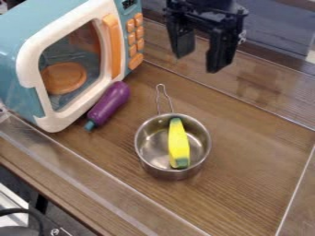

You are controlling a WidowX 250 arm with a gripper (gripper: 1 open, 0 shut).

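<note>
My black gripper (201,41) hangs at the top centre, above and behind the pot, open with its two fingers apart and nothing seen between them. A small steel pot (155,147) with a wire handle pointing back stands on the wooden counter. A yellow toy vegetable (179,140) with a green end, like a corn or squash, lies inside it. A purple eggplant (109,103) lies left of the pot, beside the microwave.
A toy microwave (33,57) in light blue and white fills the upper left, an orange plate visible inside. The counter (252,147) is clear to the right. A black cable shows at the bottom left.
</note>
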